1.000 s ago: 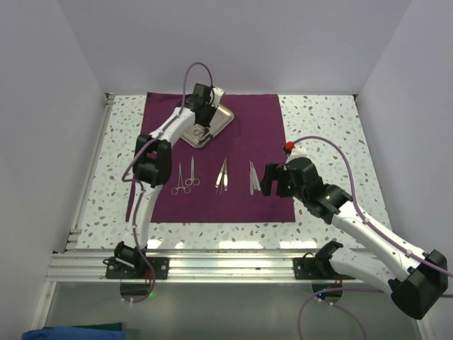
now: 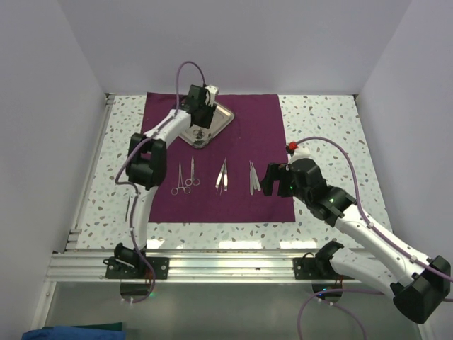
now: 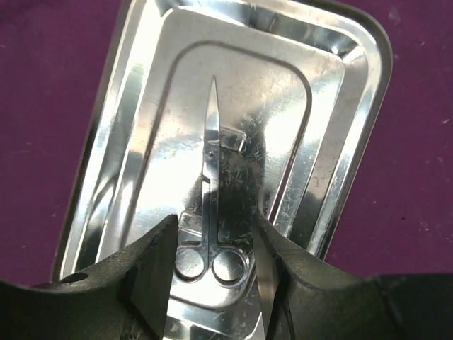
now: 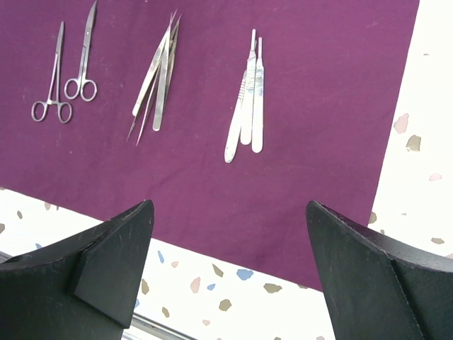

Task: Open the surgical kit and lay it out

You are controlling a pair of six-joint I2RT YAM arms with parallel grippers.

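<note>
My left gripper hangs open over the steel tray [image 3: 357, 106], where scissors [image 3: 211, 163] lie with the rings near its fingertips. On the purple cloth [image 2: 248, 124] lie a hemostat [image 4: 55, 95] and scissors [image 4: 85, 57], several tweezers [image 4: 161, 85] and several scalpel handles [image 4: 248, 106], laid in groups. My right gripper [image 2: 274, 178] stands open at the cloth's right side, above it, with nothing between its fingers.
Speckled white table [image 2: 318, 117] shows around the cloth, free at the upper right. The cloth's upper right and lower part are clear. Grey walls enclose the sides and back.
The left arm has moved slightly left over the tray in the last second. The right arm looks unchanged.
</note>
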